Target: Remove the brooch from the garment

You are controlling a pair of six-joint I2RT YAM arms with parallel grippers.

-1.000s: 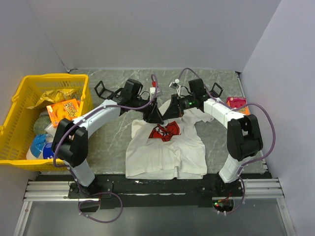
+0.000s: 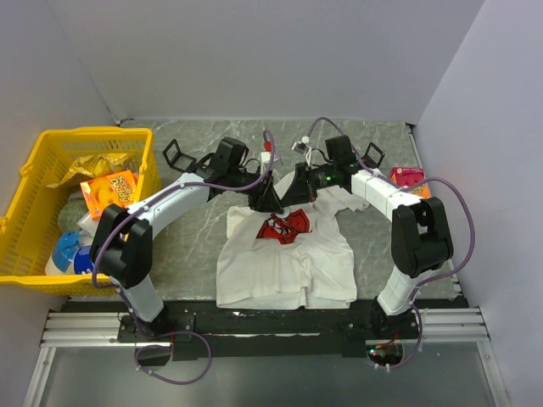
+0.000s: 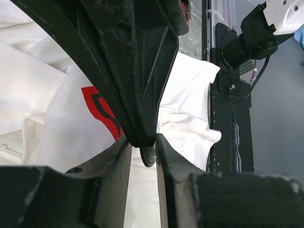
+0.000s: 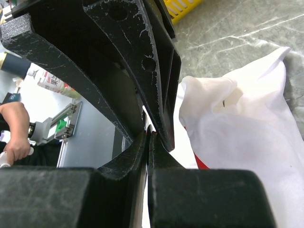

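The white garment (image 2: pixel 284 263) lies spread on the grey table, a red print (image 2: pixel 284 226) on its chest. My two grippers meet tip to tip just above that print. My left gripper is part open, its fingertips a little apart around the right gripper's tips. My right gripper is shut, a thin sliver of something shiny between its tips. Below those tips, the left wrist view shows a small dark, glossy rounded piece, seemingly the brooch (image 3: pixel 148 156). Most of it is hidden by the fingers, and whether its pin is in the cloth cannot be seen.
A yellow basket (image 2: pixel 19 212) full of packets stands at the left. A red and orange packet (image 2: pixel 409 180) lies at the right edge. Bare table shows left of the garment. A person's hand (image 4: pixel 16 128) appears in the background of the right wrist view.
The left gripper has shifted very slightly right over the last second. The right arm and the garment look unmoved.
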